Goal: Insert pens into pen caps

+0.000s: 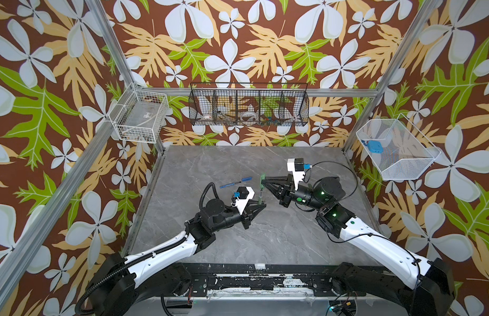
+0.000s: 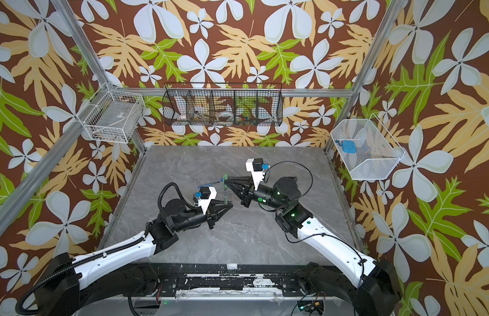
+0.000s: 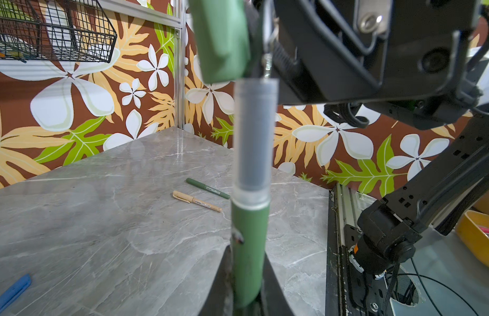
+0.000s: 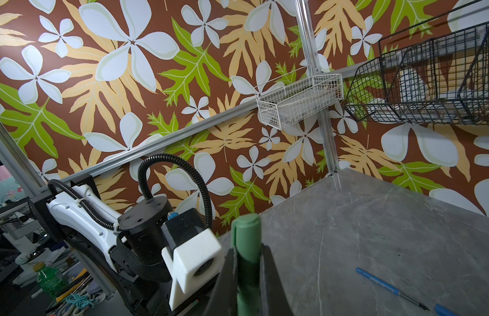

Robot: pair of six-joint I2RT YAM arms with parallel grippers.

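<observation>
My left gripper point(image 1: 256, 207) is shut on a green pen barrel point(image 3: 248, 247), held upright, its translucent grip and metal tip pointing up. Just above, my right gripper is shut on a green cap point(image 4: 247, 231). In the left wrist view the cap point(image 3: 215, 42) appears beside and above the tip; whether they touch I cannot tell. A blue pen point(image 4: 386, 284) with bare tip and a blue cap point(image 4: 442, 310) lie on the table. A green pen point(image 3: 207, 188) and a beige pen point(image 3: 197, 202) lie farther right.
The grey table point(image 1: 181, 168) is mostly clear. Wire baskets hang on the frame: white at left point(image 1: 139, 131), black at back point(image 1: 247, 105), white mesh at right point(image 1: 402, 163).
</observation>
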